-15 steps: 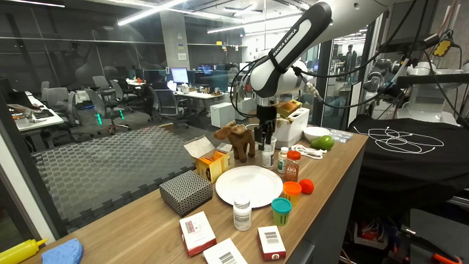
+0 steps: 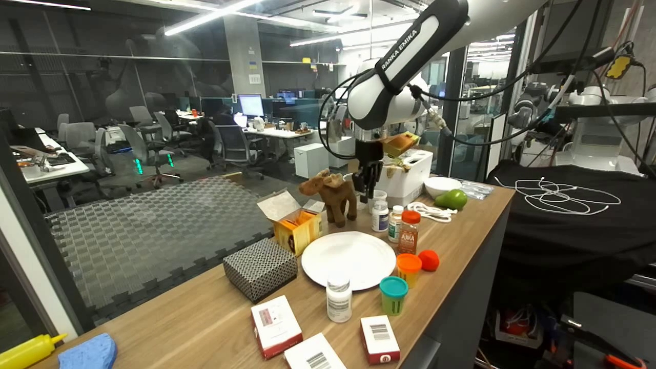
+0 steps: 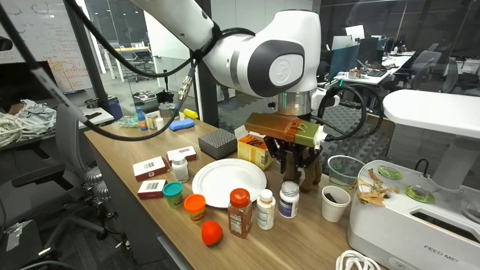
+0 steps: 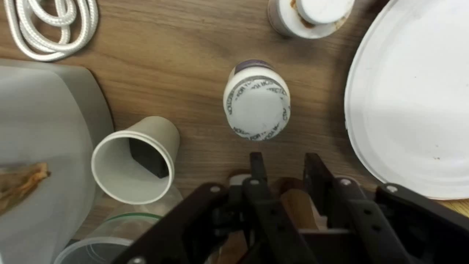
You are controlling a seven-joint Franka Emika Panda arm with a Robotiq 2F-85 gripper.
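Observation:
A white bottle with a purple-blue label [image 4: 257, 107] stands upright and without a cap, its printed seal showing in the wrist view. In exterior view 2 it stands beside the white plate [image 3: 229, 182]. My gripper is partly open above the table, its fingertips apart from this bottle. No object shows held between the fingers. Past and below the fingers is the brown plush animal [image 3: 310, 175], largely covered by the gripper in the wrist view. From exterior view 1, the gripper [image 2: 367, 189] hangs just above and behind the bottle.
A white-capped bottle [image 3: 266, 209] and a red-capped spice jar [image 3: 240, 213] stand nearby. On the other side are a paper cup [image 3: 335, 204], a clear cup [image 3: 344, 170] and a white appliance [image 3: 405, 216]. An open yellow box [image 2: 296, 227] stands behind the plate.
The fingers of my gripper closed at the white bottle with the purple-blue label but didn't catch it. My gripper has risen and tilted away from the labelled bottle. That bottle now stands slightly farther right in exterior view 1, with its blue label side more visible.

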